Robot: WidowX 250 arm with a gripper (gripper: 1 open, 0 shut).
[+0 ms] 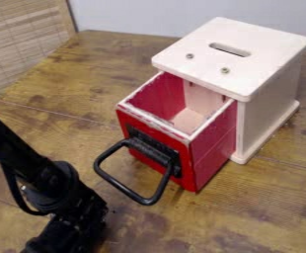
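A pale wooden box with a slot on top has its red drawer pulled out toward the front left, open and empty inside. A black loop handle sticks out from the drawer's front. The black gripper is at the lower left, apart from the handle and partly cut off by the frame's edge; whether its fingers are open or shut is unclear.
The wooden table is clear around the box. A woven mat or screen stands at the upper left, with a pale wall behind.
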